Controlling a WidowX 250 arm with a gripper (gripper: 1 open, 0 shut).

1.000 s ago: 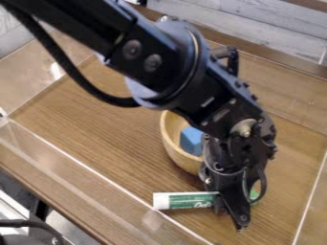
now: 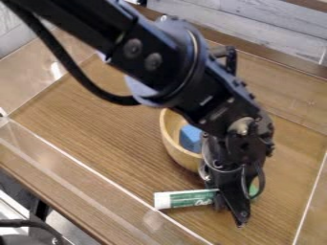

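A white and green tube point(image 2: 179, 199) lies on the wooden surface near the front. My gripper point(image 2: 232, 199) is down over its right part, with the fingers around or just above it; whether they grip it cannot be told. Behind the wrist a yellow bowl point(image 2: 171, 132) holds a blue object point(image 2: 190, 136), both partly hidden by the arm.
The wooden surface point(image 2: 90, 144) is clear on the left and at the right. A clear rim runs along the front left, with white planks along the back. A dark cable or part sits at the bottom left corner.
The gripper's fingers and wrist have shifted very slightly over the tube; the tube lies in about the same place.
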